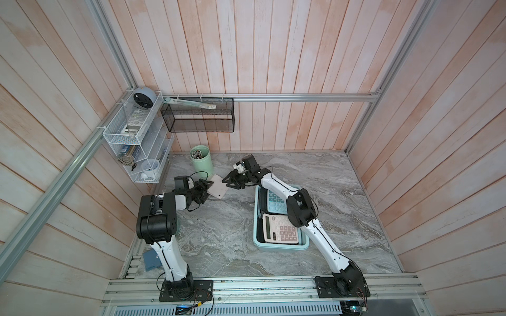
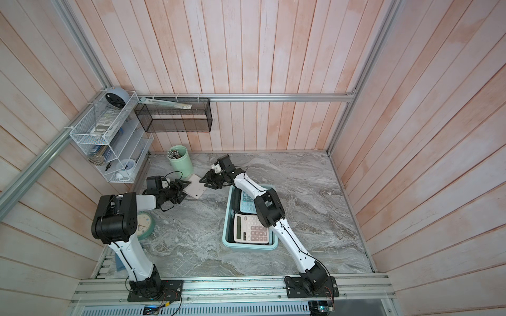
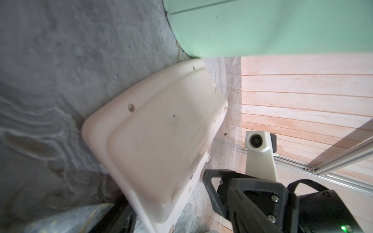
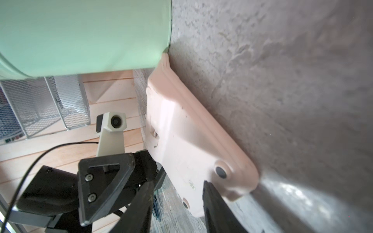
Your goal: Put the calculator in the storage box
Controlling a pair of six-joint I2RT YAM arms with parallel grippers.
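Note:
The target calculator (image 1: 217,187), pale pink, rests with its back showing against the green holder (image 1: 203,162); one side looks raised from the table in the right wrist view. My left gripper is part open, and the calculator's near corner lies between its fingers. On the opposite side, my right gripper also stands part open at the calculator's edge; whether its pads touch is unclear. A light blue storage box (image 1: 255,231) holds a blue calculator (image 1: 276,201) and a pink calculator (image 1: 282,229), partly beneath my right arm.
Pens fill the green holder right behind the calculator. White wire shelves (image 1: 138,141) stand at the left, and a black mesh basket (image 1: 197,124) hangs at the back. A round clock (image 2: 144,225) sits near the left arm. Table space right of the box is clear.

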